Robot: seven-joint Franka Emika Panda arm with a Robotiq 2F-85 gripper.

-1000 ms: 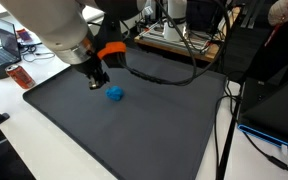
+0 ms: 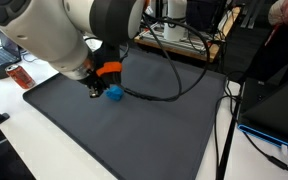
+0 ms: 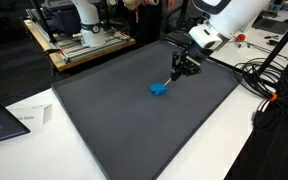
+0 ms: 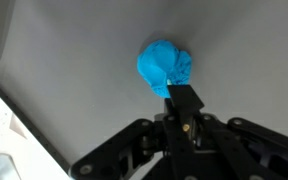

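Note:
On the grey mat (image 2: 134, 133) lies a small crumpled blue thing (image 2: 114, 93), perhaps a cloth; in the wrist view the blue thing (image 4: 165, 66) sits just beyond my fingertips. My gripper is shut and points down at its near edge. A thin pale stick (image 3: 168, 82) runs from the gripper (image 3: 173, 76) down towards the blue thing (image 3: 158, 89) in exterior view 2. The stick's upper end is hidden by the fingers. Its lower end touches the blue thing.
The mat has raised dark edges, and most of its surface is bare. Past its corner stands a red can (image 2: 21, 76). Black cables (image 3: 274, 85) loop beside the arm. A laptop (image 2: 278, 108) is at the right of exterior view 1.
The gripper has come down, closer to the blue thing. In exterior view 1 the arm now covers part of the blue thing, which stays at about the same place.

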